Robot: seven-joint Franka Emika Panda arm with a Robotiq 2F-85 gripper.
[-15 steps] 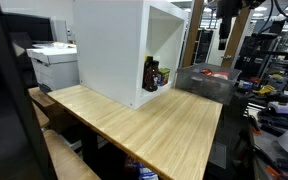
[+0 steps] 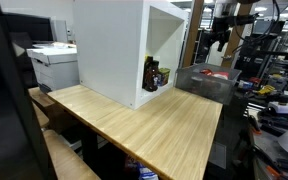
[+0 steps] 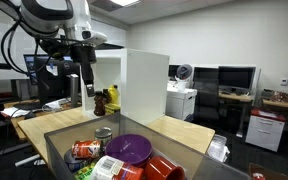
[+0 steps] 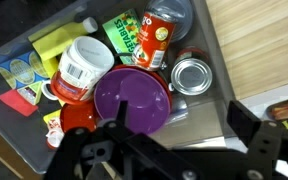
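My gripper is open above a grey bin (image 4: 222,75), with nothing between its fingers. In the wrist view the bin holds a purple bowl (image 4: 134,95), a red-and-white can (image 4: 156,38), a silver-topped can (image 4: 191,74) and a white-lidded container (image 4: 87,62). A yellow item (image 4: 59,40) and a green packet (image 4: 122,32) lie along its far left side. In exterior view 2 the gripper (image 3: 87,82) hangs higher than the bin's contents, apart from them. A red cup (image 3: 162,168) lies there beside the purple bowl (image 3: 130,149).
A white open-sided shelf (image 2: 134,45) stands on the wooden table (image 2: 149,125), with several bottles and small goods (image 2: 154,76) inside. The table's near part is bare. The bin (image 2: 206,84) sits at the table's far end.
In exterior view 1 the arm has drawn farther from the camera and looks smaller, with more of it in view. The shelf, table and bin look unchanged.
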